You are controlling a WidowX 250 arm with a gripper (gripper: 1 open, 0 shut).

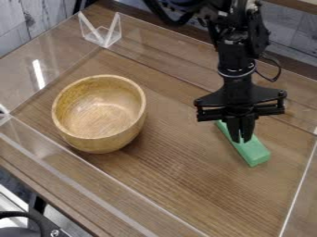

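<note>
A black robot arm reaches down from the top, and its gripper (pixel 242 126) is over the far end of a green rectangular block (pixel 251 149) lying on the wooden table. The fingertips are close to the block's upper part; whether they touch it cannot be told. The gripper looks narrowed, but what, if anything, lies between its fingers is unclear.
A tan round bowl (pixel 99 93) stands at the left. A small clear plastic object (pixel 103 30) sits at the back left. Bare wood (pixel 148 180) fills the front and middle, with the table's edge at lower left.
</note>
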